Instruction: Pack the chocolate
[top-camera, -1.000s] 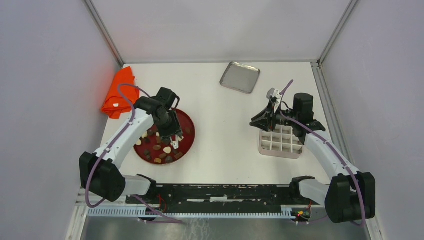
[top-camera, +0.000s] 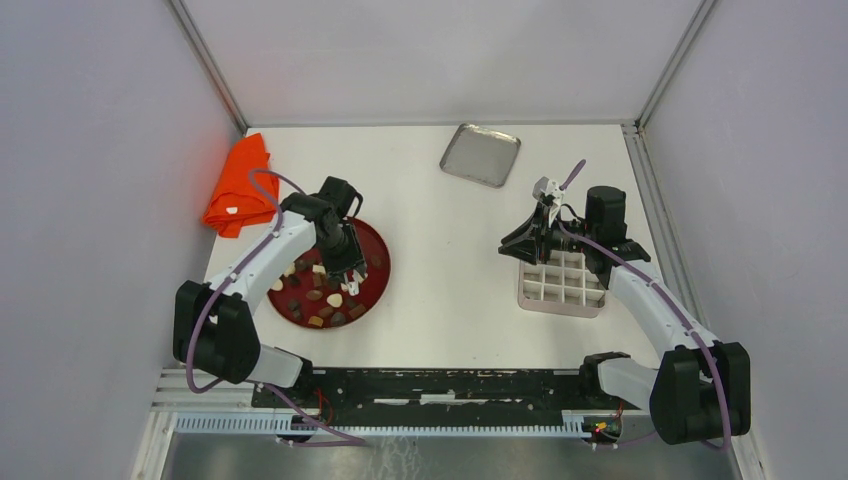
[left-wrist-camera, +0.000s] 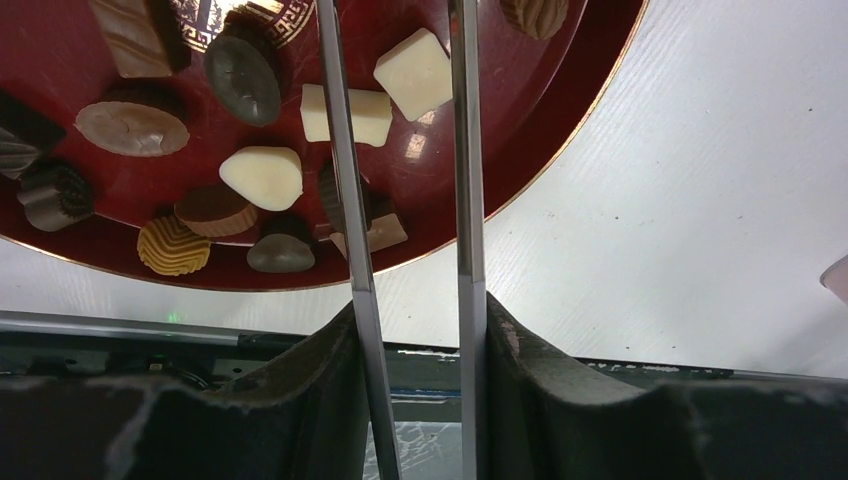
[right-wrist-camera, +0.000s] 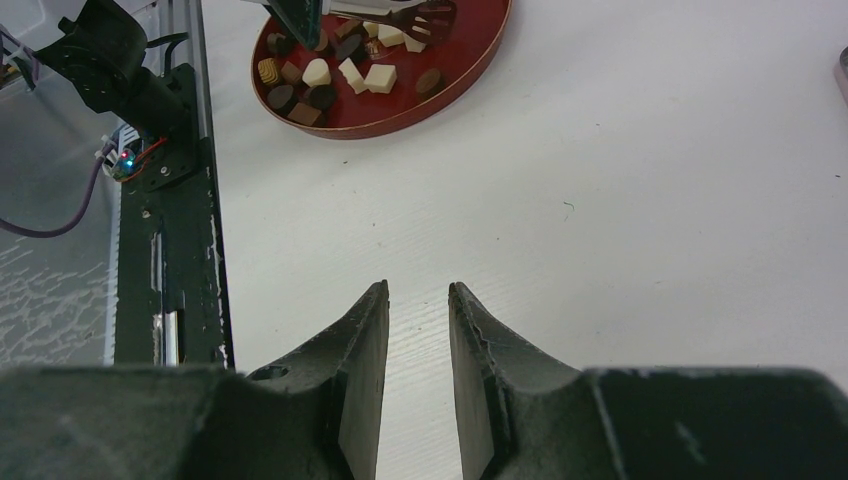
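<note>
Dark red round tray (top-camera: 379, 290) at the left of the table holds several brown, dark and white chocolates, among them a white cube (left-wrist-camera: 414, 76) and a white block (left-wrist-camera: 347, 115). Above it my left gripper is shut on metal tongs (left-wrist-camera: 468, 200), whose two arms stand apart. The slotted head of the tongs (right-wrist-camera: 428, 20) shows over the tray in the right wrist view; whether a chocolate is between the heads cannot be told. My right gripper is part open and empty. It hovers by the pale compartment box (top-camera: 560, 308), partly hidden under the right arm.
An orange cloth (top-camera: 240, 185) with a small white piece on it lies at the back left. A grey metal tray (top-camera: 480, 155) sits at the back. Between the red tray and the compartment box, the white table (top-camera: 445, 270) is clear.
Over the last second the left arm's elbow has swung right and its gripper has shifted slightly right, still over the red tray. The right arm has stayed put.
</note>
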